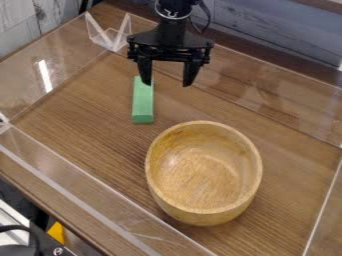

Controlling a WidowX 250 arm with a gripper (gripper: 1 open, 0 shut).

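A black gripper [168, 70] hangs from the arm at the top centre, its two fingers spread apart with nothing visible between them. Its left finger is just above the top end of a green rectangular block [143, 100], which lies lengthwise on the wooden floor. I cannot tell whether they touch. A large tan bowl [201, 175] stands in the lower middle, below and to the right of the block.
Clear walls edge the wooden workspace [274, 110], with a clear plastic piece at the top left. A yellow object [55, 231] and dark cable sit at the lower left corner, outside the floor. The right side is free.
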